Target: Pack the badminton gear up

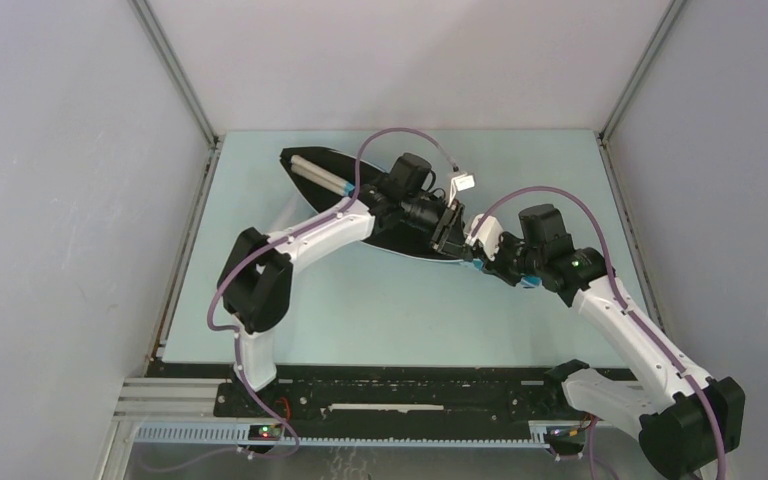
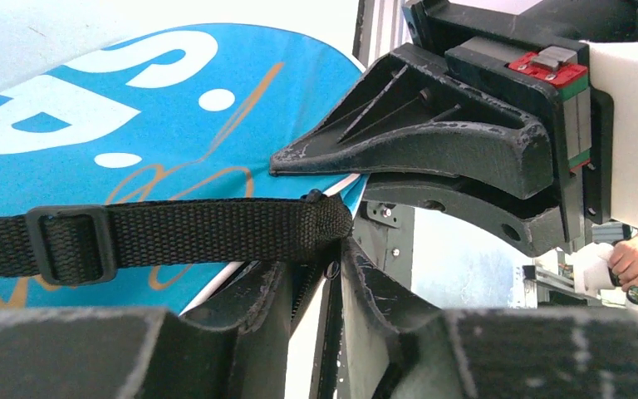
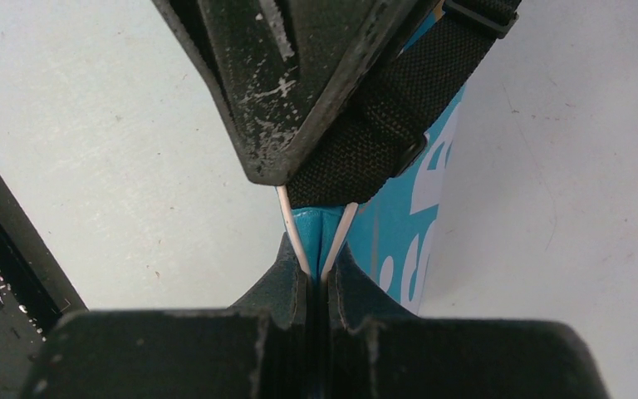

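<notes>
A badminton bag [image 1: 310, 160], black with white edging, lies on the table with two pale-handled rackets in it; its blue printed face [image 2: 174, 108] fills much of the left wrist view, a black strap [image 2: 174, 229] across it. My left gripper [image 1: 448, 240] is at the bag's right end, fingertips close together at the strap's end and zipper edge; whether they grip is unclear. My right gripper is shut on the bag's white-piped blue edge just beside it. The left gripper's fingers hang above that edge in the right wrist view.
Both arms crowd over the bag's right end, almost touching. The table [image 1: 400, 310] is clear in front of the bag and at the back right. Walls stand on the left, right and back.
</notes>
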